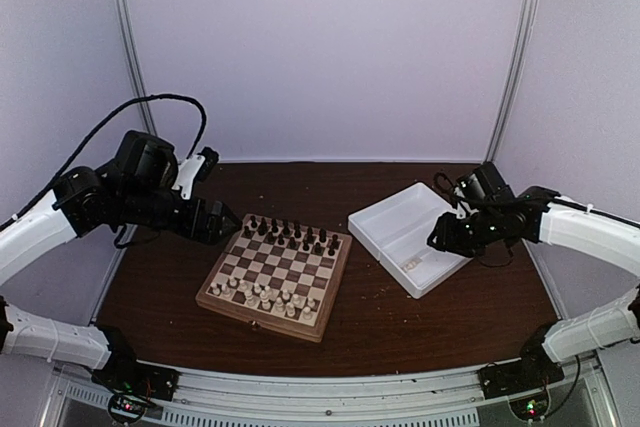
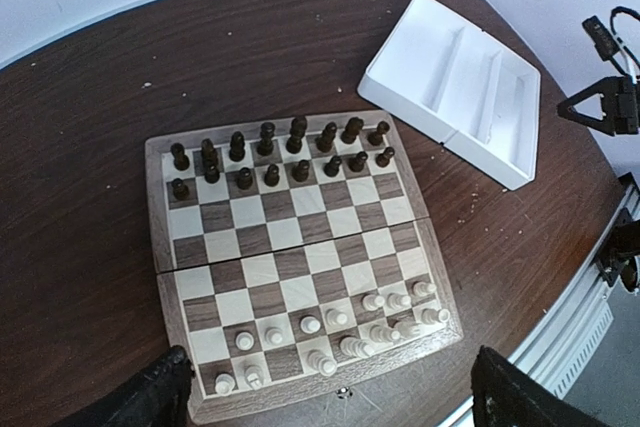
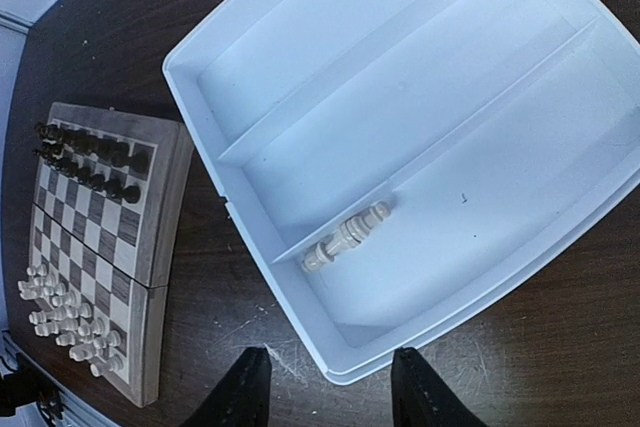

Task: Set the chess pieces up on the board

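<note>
The chessboard (image 1: 275,267) holds rows of dark pieces (image 2: 271,174) along the back and white pieces (image 2: 323,361) along the front. In the white divided box (image 1: 380,227), a white piece or pieces (image 3: 346,236) lie sideways beside a divider. My left gripper hangs open above the left side of the board, empty. My right gripper is over the box's near edge, its fingers apart with nothing seen between them.
Dark wooden table (image 1: 450,332) is bare around board and box, with white walls at the back and sides and a metal rail along the front edge.
</note>
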